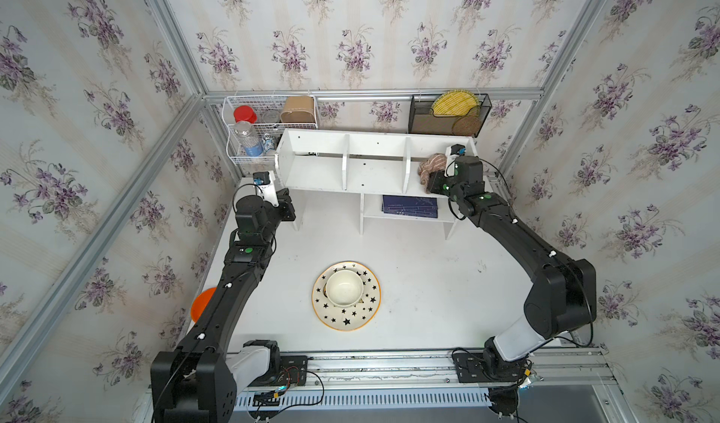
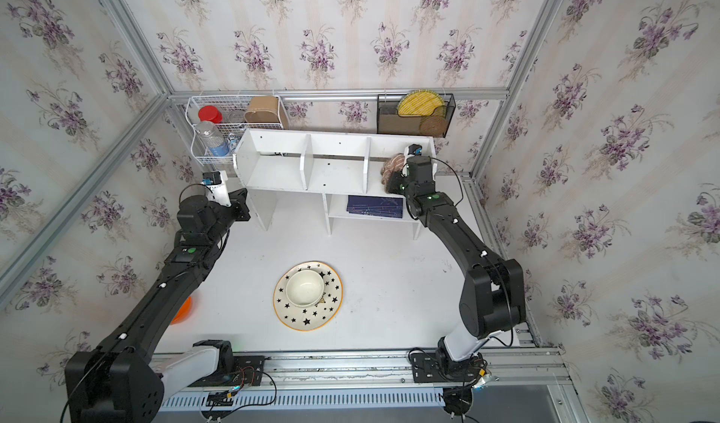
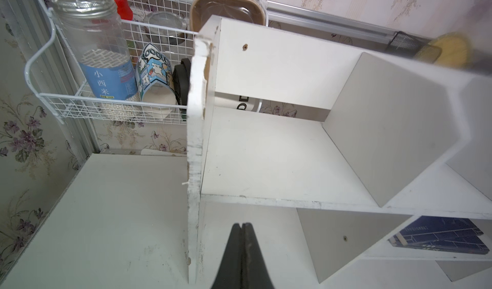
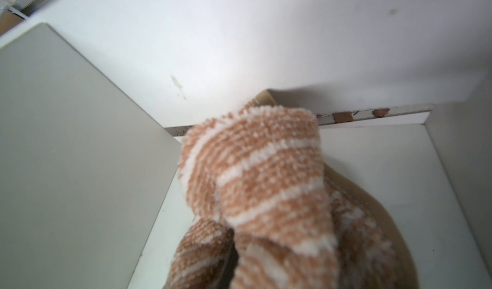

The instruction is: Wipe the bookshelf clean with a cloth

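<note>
The white bookshelf stands against the back, its upper row split by dividers. A brown-and-white striped cloth is bunched up in the right upper compartment, close to the back panel. My right gripper is shut on this cloth, which hides its fingertips in the right wrist view. At the shelf's left end, my left gripper is shut with nothing between its fingers, in front of the left side panel's lower part. The left compartment floor is bare.
Blue books lie on the lower right shelf. A white wire basket with a jar adjoins the left end; a black mesh basket hangs behind the right. A bowl rests on a starred plate. Right-front tabletop is clear.
</note>
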